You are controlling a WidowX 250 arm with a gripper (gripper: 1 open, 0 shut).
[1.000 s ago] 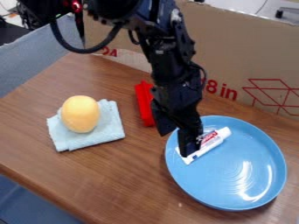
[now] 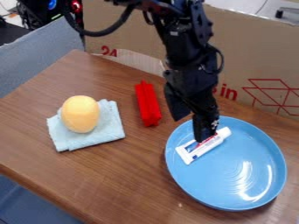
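A white tube with red and blue print (image 2: 197, 150) lies diagonally on the upper left part of a blue plate (image 2: 249, 179). My black gripper (image 2: 204, 135) is above the tube at the plate's upper left; whether its fingers are open or shut on anything is hard to tell from this angle. Left of the plate are a red rectangular object (image 2: 149, 104) and a pale blue folded cloth (image 2: 103, 130) with a yellow round object (image 2: 79, 114) on it.
A cardboard box (image 2: 251, 66) stands behind the table. The wooden table (image 2: 105, 173) is clear at the front left. Grey-blue fabric borders the table on the left.
My gripper has risen from lower over the tube, uncovering more of it, after moving right from a second ago. The tube stays on the plate.
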